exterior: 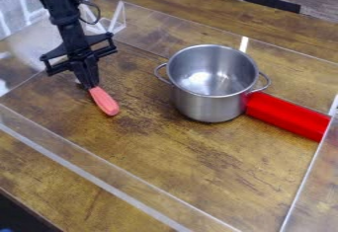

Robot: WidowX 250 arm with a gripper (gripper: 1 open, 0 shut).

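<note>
My black gripper (86, 78) reaches down at the left of the camera view, its tips just at the upper end of a small pink oblong object (105, 102) lying on the wooden table. Whether anything is between the fingers is too small to tell; they look close together.
A steel pot (212, 82) with two handles stands right of centre. A long red cylinder (287, 117) lies beside it at the right. Clear plastic panels edge the work area. The front middle of the table (185, 177) is bare.
</note>
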